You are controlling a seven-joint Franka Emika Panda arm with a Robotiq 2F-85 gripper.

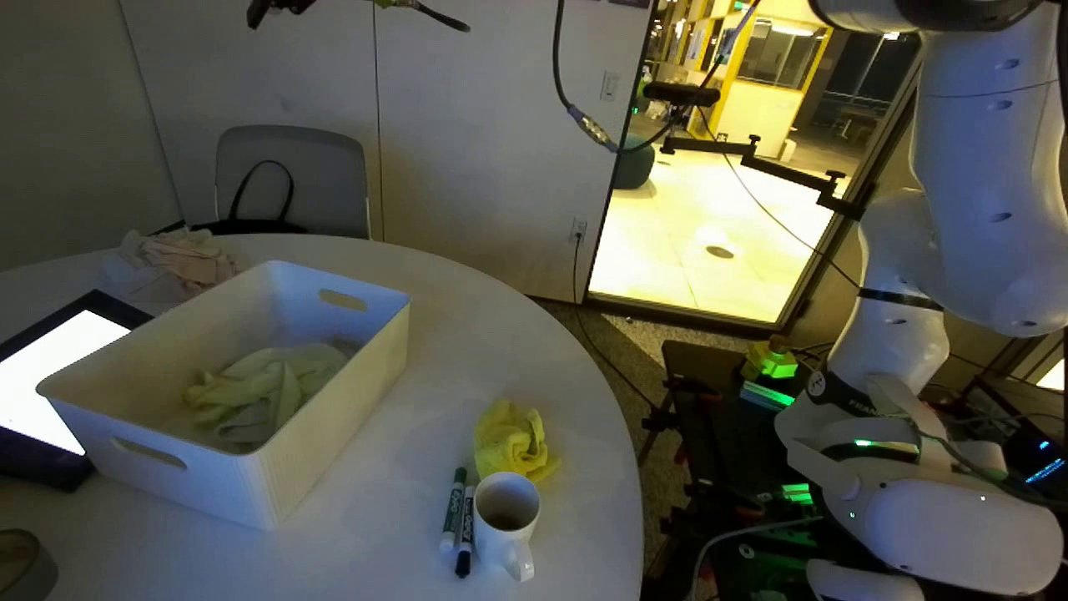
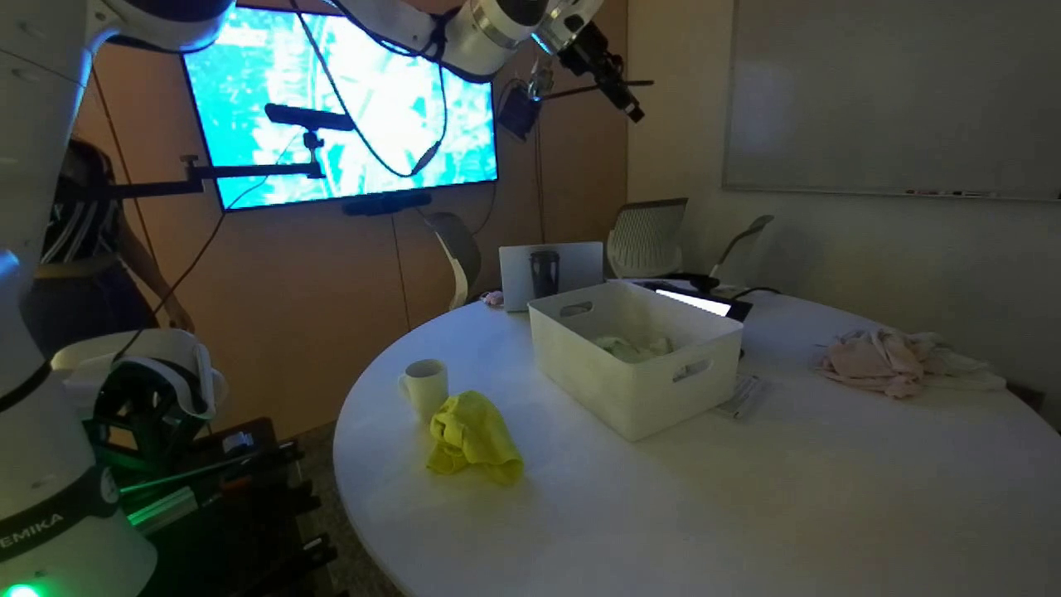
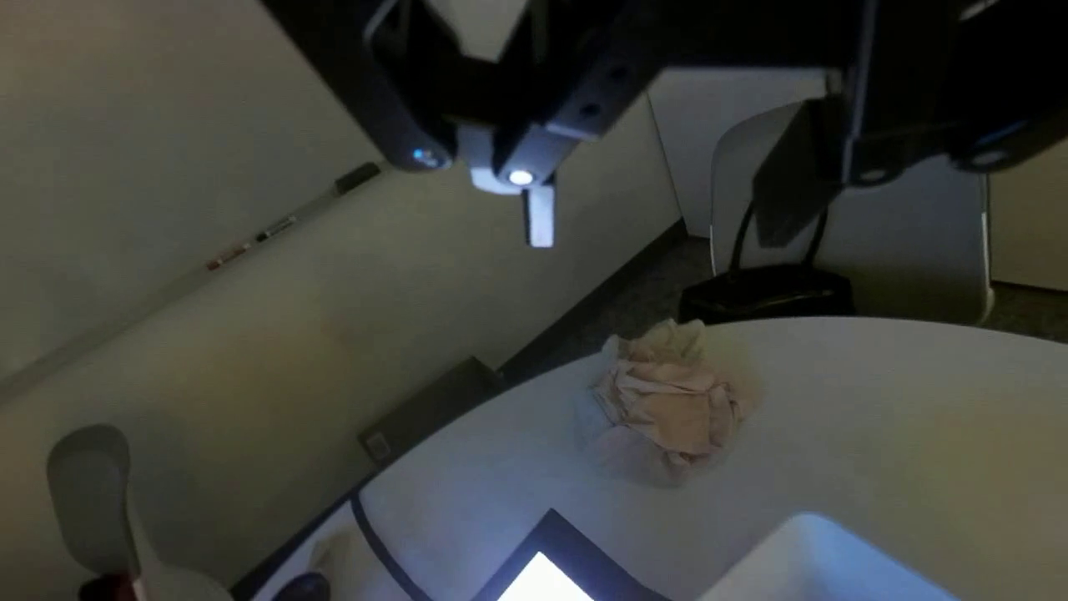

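High over the table, my gripper [image 2: 633, 108] hangs with nothing in it; in the wrist view its fingers [image 3: 541, 219] stand apart, so it is open. Only a dark bit of it shows at the top edge of exterior view 1. Below, the white bin [image 1: 340, 441] has two handle holes in view. A pale yellow cloth [image 1: 285, 376] lies crumpled inside it, on the bin floor, over something greyish. A second, bright yellow cloth [image 2: 472, 438] is bunched on the table beside the white mug [image 2: 425, 388].
Two markers [image 1: 455, 511] lie by the mug. Pinkish cloths [image 3: 671, 401] are heaped near the far edge, and a lit tablet [image 1: 60, 371] touches or nearly touches the bin. A laptop [image 2: 587, 264] stands behind the bin. The table's front in exterior view 2 is clear.
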